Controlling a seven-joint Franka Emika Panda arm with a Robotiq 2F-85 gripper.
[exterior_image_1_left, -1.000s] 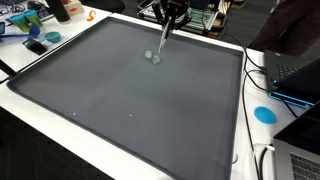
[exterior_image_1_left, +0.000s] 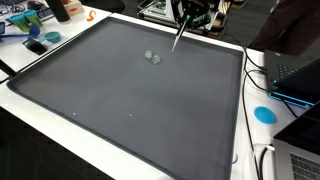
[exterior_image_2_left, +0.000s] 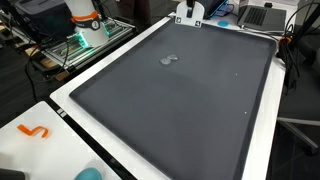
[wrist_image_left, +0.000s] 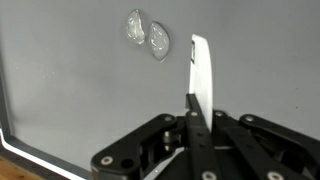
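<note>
Two small clear, shiny pieces lie close together on the dark grey mat, the left one (wrist_image_left: 135, 27) and the right one (wrist_image_left: 159, 41) in the wrist view. In exterior view 1 the pair (exterior_image_1_left: 152, 57) is near the mat's far edge. My gripper is shut, its long white fingers (wrist_image_left: 203, 80) together and nothing visible between them. It hangs to the right of the pieces, apart from them. From exterior view 2 the pieces (exterior_image_2_left: 168, 60) are also in plain sight.
The wide mat (exterior_image_1_left: 130, 110) is otherwise almost bare, inside a white table border. A blue disc (exterior_image_1_left: 265, 115) and laptops (exterior_image_1_left: 300, 80) are on the right. Small tools and a cup (exterior_image_1_left: 58, 8) crowd the far left corner. An orange piece (exterior_image_2_left: 32, 131) lies outside the mat.
My gripper has moved rightward, away from the clear pieces, where its tip was a second ago. The pieces look unmoved on the mat.
</note>
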